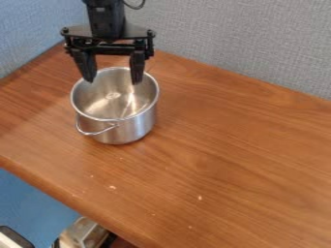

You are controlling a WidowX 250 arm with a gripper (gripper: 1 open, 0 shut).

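A shiny steel pot [130, 124] with a wire handle at its front left stands upright on the wooden table [226, 170], left of centre. My black gripper [112, 72] hangs over the pot's back rim, open, with its two fingers apart and nothing seen between them. The pot's interior looks empty apart from reflections.
The table's right half and front are clear. Grey padded walls [246, 39] stand behind. At the lower left, beyond the table edge, lie a blue surface [33, 203] and some metal hardware [83, 235].
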